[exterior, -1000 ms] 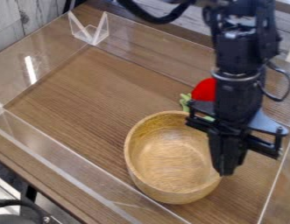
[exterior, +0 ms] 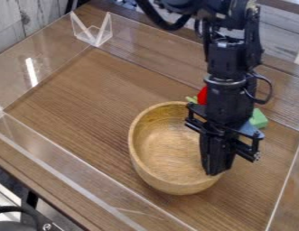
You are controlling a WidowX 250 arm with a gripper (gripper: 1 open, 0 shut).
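Note:
The black gripper (exterior: pixel 224 144) hangs over the right rim of a large tan bowl (exterior: pixel 166 152) in the middle of the table. Its lower end is dark, and I cannot tell how far apart the fingers are or whether anything is between them. Behind the arm, a red object (exterior: pixel 203 95) and a green object (exterior: pixel 256 118) are partly hidden.
Bare wooden table (exterior: pixel 79 108) lies left of the bowl and at the lower right. A white wire-like object (exterior: pixel 94 29) stands at the back left. Dark cables lie at the lower left corner.
The gripper has moved left and turned slightly. The bowl appears shifted slightly, and the green object shows at the arm's right.

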